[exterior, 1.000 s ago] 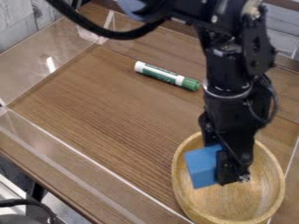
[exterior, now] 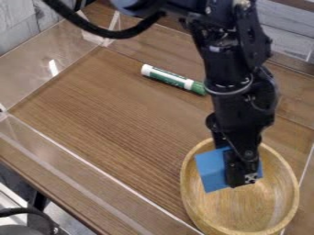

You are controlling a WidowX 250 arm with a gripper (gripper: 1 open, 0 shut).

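Note:
The black gripper (exterior: pixel 233 151) reaches down into a round wooden bowl (exterior: pixel 245 213) at the lower right, shut on a blue block (exterior: pixel 215 171). The block is held inside the bowl's outline, over its upper left part; whether it touches the bottom cannot be told.
A green and white marker (exterior: pixel 172 79) lies on the wooden table (exterior: pixel 98 119) behind the bowl. The left and middle of the table are clear. Clear raised edges border the table at left and front.
Over the last second the gripper and the blue block have moved slightly up, away from the front of the bowl, and the arm's pose has shifted a little.

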